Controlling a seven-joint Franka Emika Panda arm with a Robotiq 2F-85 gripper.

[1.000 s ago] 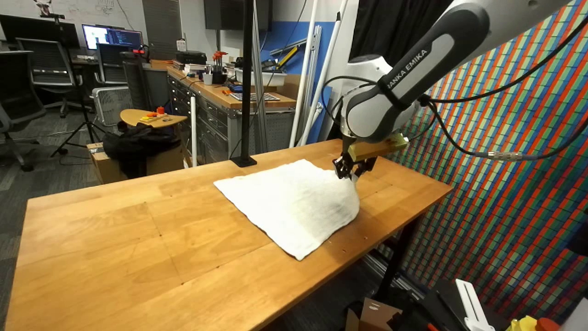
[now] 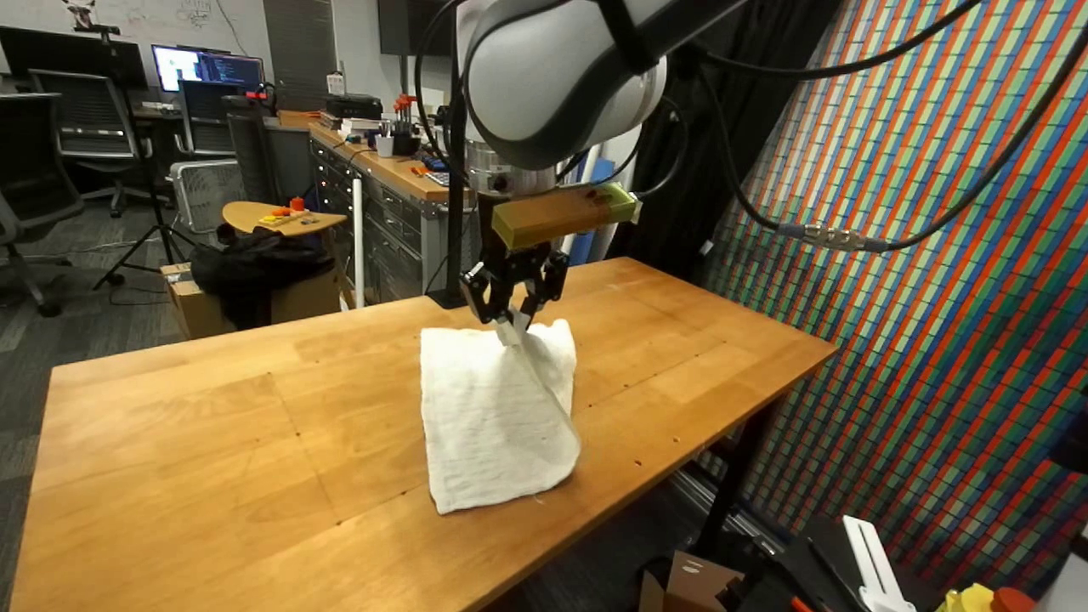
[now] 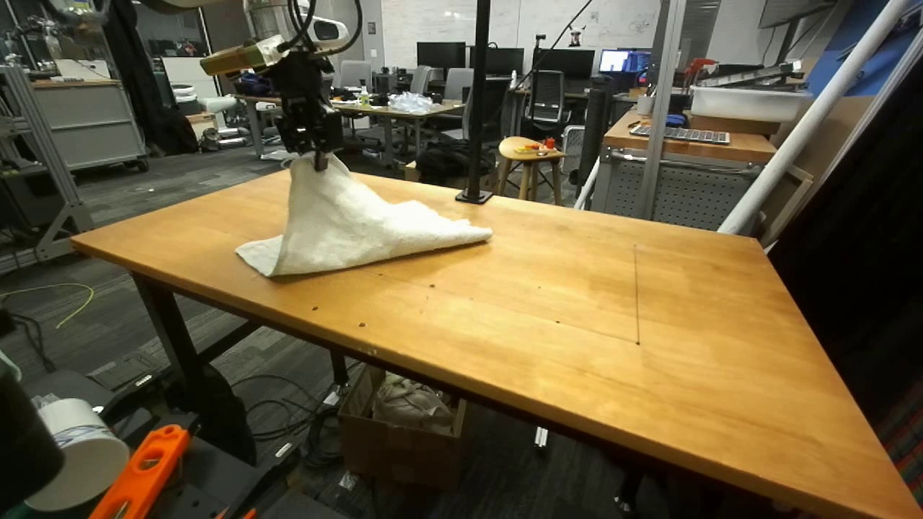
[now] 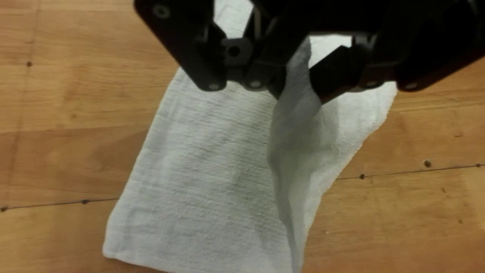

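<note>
A white cloth [image 2: 495,428] lies partly on the wooden table, with one part drawn up into my gripper [image 2: 517,314]. In exterior view 2 the cloth [image 3: 346,225] rises as a slanting peak to the fingertips, its lower edges resting on the tabletop. My gripper is shut on a gathered fold in the wrist view, and from there the cloth [image 4: 213,182] hangs in a ridge running down the picture. Left of that ridge it spreads fairly flat; a smaller part shows on the right. The fingers hide some of the cloth's far side.
The wooden table [image 2: 235,439] is bare on both sides of the cloth. A black post [image 3: 474,195] stands at the table's back edge. Below the table sits a cardboard box [image 3: 402,441] on the floor.
In exterior view 1 my gripper has moved left and up, drawing the held part of the cloth with it. The cloth was spread wider; now it is folded up and turned.
</note>
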